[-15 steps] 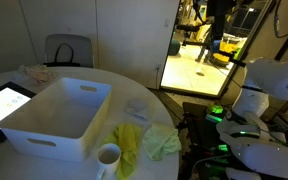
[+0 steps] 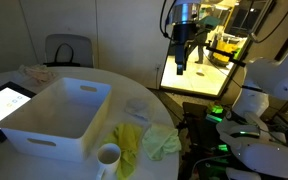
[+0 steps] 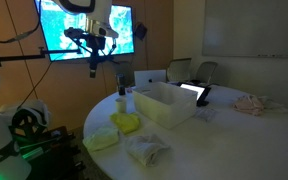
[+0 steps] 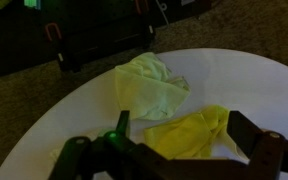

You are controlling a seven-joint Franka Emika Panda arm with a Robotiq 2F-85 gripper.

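My gripper hangs high above the round white table, its two dark fingers spread apart in the wrist view with nothing held between them. Below it lie a pale yellow-green cloth [image 4: 151, 86] and a brighter yellow cloth [image 4: 191, 134], side by side and crumpled. Exterior view 1 has the pale cloth [image 2: 160, 141] close to the table's near right edge, and the yellow cloth [image 2: 127, 148] left of it. A large white open box [image 2: 54, 150] stands behind and left of the cloths. The wrist view's lower edge is hidden by the gripper itself.
Beside the yellow cloth stands a white mug [image 2: 108, 158]. A clear crumpled plastic piece [image 3: 144, 149] lies on the table, and a lit tablet [image 2: 4, 103] is left of the box. Further back are a pinkish cloth [image 3: 249, 104] and much bare tabletop.
The gripper has come down from the top of exterior view 1 and moved left, so more of it shows. Cloths, box and mug lie as before.
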